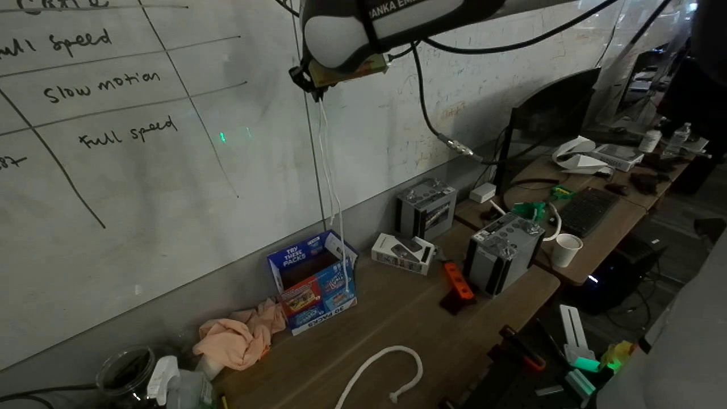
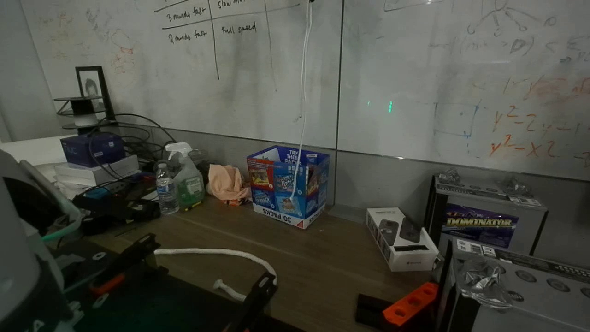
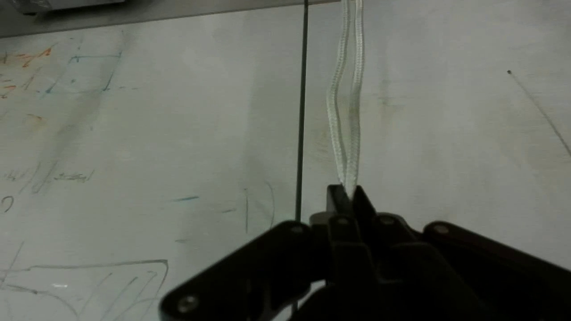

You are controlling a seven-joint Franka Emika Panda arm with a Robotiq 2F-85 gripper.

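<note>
High in front of the whiteboard, my gripper is shut on a thin white cord (image 3: 356,96). Two strands of the cord hang down from the fingertips. In exterior view 1 the cord (image 1: 327,157) drops past the blue snack box (image 1: 320,296), its longer strand ending in front of the box's side, clear of the table. Exterior view 2 shows the same cord (image 2: 303,105) hanging before the open-topped box (image 2: 288,191), with the gripper barely at the top edge. A thicker white rope (image 1: 381,354) lies curved on the table, apart from the cord.
A peach cloth (image 1: 235,341) lies left of the box. To the right are a white phone box (image 1: 403,252), two grey batteries (image 1: 504,255) and an orange tool (image 1: 458,280). The wooden table (image 1: 306,375) has bare room in front of the box.
</note>
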